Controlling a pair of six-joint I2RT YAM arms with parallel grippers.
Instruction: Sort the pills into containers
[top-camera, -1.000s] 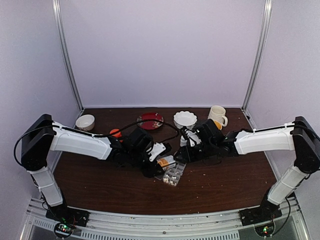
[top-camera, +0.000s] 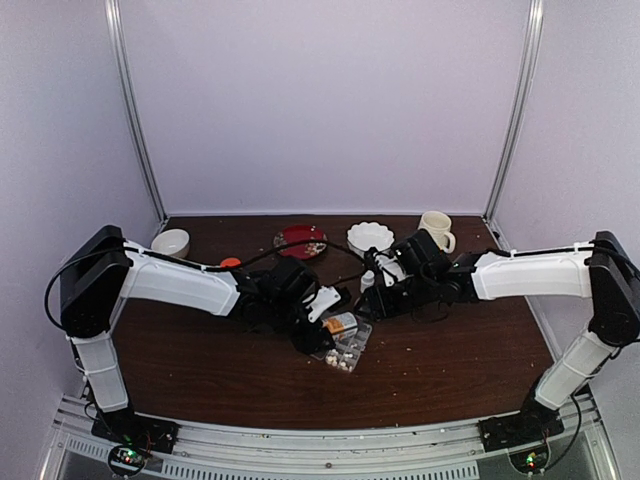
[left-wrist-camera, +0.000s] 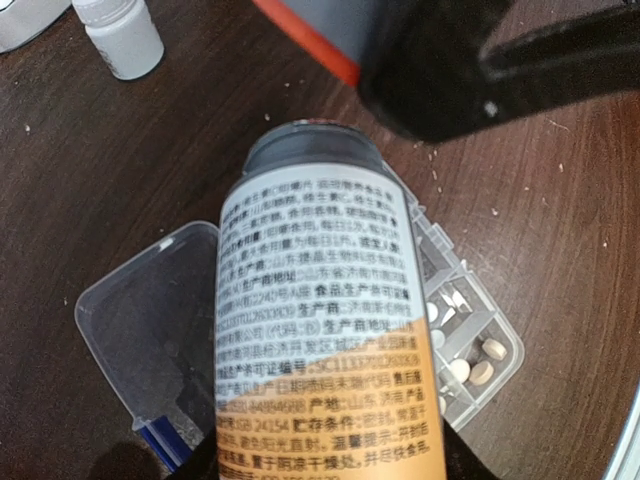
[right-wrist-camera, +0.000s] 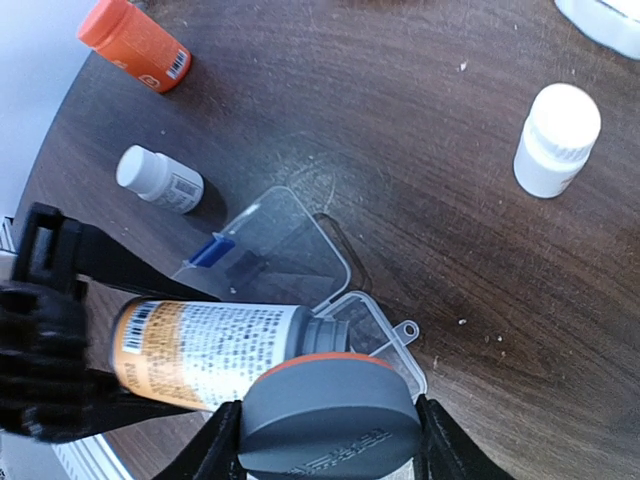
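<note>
An orange and white pill bottle with a dark, uncapped neck tilts above the pill case, my left gripper closed around its body. My right gripper grips a dark grey cap with an orange rim. In the left wrist view this cap hangs beyond the bottle's mouth, apart from it. Beneath lies the clear case, its lid folded open. Pills sit in some compartments of the tray; the bottle hides the rest.
An orange bottle and a small white bottle stand on the left side, another white bottle behind the case. At the back are a white bowl, red plate, scalloped white dish and mug. The front table is clear.
The right gripper moved slightly to the right. My left arm has shifted slightly right, the bottle staying over the case.
</note>
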